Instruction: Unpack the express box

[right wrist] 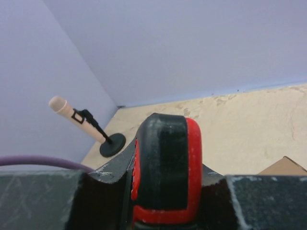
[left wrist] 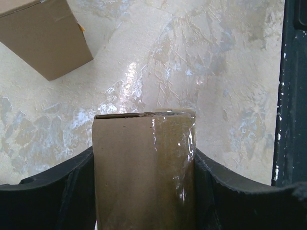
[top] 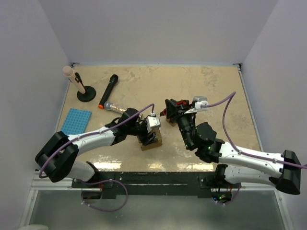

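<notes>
A cardboard box with clear tape (left wrist: 143, 167) is held by my left gripper (top: 147, 133), shut on it low over the table. My right gripper (top: 177, 108) is raised to the right of it, shut on a red and black tool (right wrist: 165, 167), seen upright and close up in the right wrist view. A second cardboard box (left wrist: 48, 40) stands on the table behind, mostly hidden by the right arm in the top view.
A pink microphone on a stand (top: 74, 79), a black and orange microphone (top: 109, 91), a silver cylindrical item (top: 112, 107) and a blue mat (top: 76, 120) lie to the left. The back right of the table (top: 220, 86) is clear.
</notes>
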